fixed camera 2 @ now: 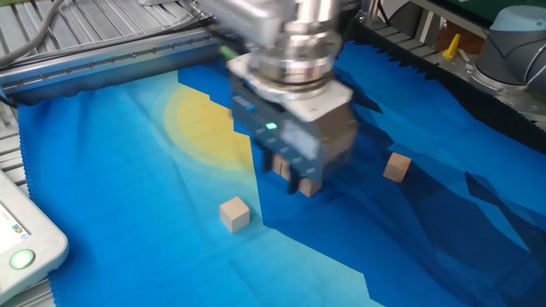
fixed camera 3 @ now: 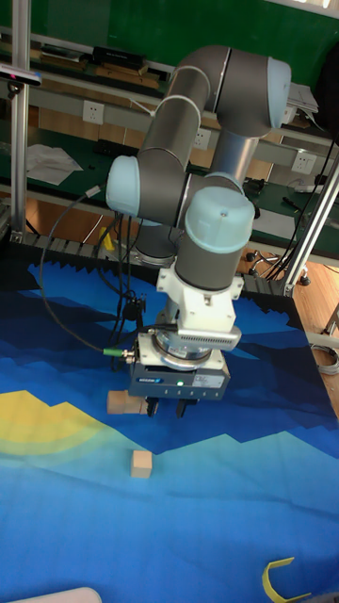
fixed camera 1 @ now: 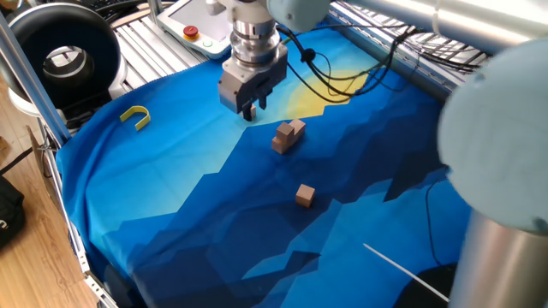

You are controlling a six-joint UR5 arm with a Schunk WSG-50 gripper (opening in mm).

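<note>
My gripper [fixed camera 1: 255, 110] points down above the cloth with its two fingers apart, and no block is seen held between them. Partly behind those fingers in exterior view 1 sits a lone wooden cube [fixed camera 2: 235, 214]. In exterior view 2 that cube rests clear of the gripper, on the light blue part. A cluster of wooden blocks [fixed camera 1: 287, 135], one on top of others, stands close by; the gripper partly covers it in exterior views 2 and 3. Another single cube [fixed camera 1: 305, 195] lies apart on the dark blue area, also plain as a cube [fixed camera 2: 397, 167] in exterior view 2.
A yellow curved piece [fixed camera 1: 135, 116] lies near the cloth's edge. The teach pendant [fixed camera 1: 199, 28] with its red button sits past the cloth. Black cables [fixed camera 1: 385, 64] hang beside the arm. A thin white rod [fixed camera 1: 402, 271] lies at one side. Wide stretches of cloth are bare.
</note>
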